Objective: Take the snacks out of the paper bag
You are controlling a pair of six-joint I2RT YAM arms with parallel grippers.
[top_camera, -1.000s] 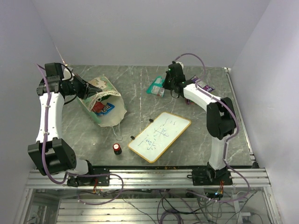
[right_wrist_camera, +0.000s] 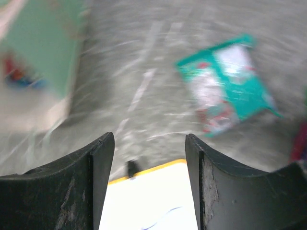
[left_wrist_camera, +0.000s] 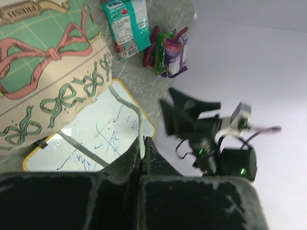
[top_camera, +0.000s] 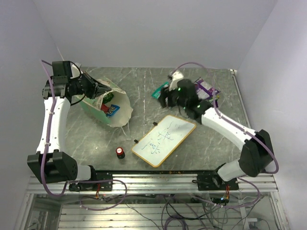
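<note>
The paper bag (top_camera: pixel 123 109) lies on its side at the left, its mouth facing front right. Red, green and blue snack packs (top_camera: pixel 113 111) show inside it. My left gripper (top_camera: pixel 104 89) is at the upper edge of the mouth, and in the left wrist view it is shut on the bag's pale green handle (left_wrist_camera: pixel 141 129). Outside, a teal snack pack (right_wrist_camera: pixel 228 86) lies flat on the table. My right gripper (top_camera: pixel 165 98), blurred in the top view, hangs over the table near that pack, fingers apart and nothing between its fingers.
Purple, green and red packs (left_wrist_camera: pixel 175 52) lie together at the back right. A whiteboard (top_camera: pixel 164 140) covers the front middle, and a small black jar with a red lid (top_camera: pixel 120 153) stands left of it. Bare table shows between bag and teal pack.
The right arm has swung forward and away from the teal pack, which now lies free; its gripper has opened. My left gripper has shifted slightly, and a green pack now shows inside the bag.
</note>
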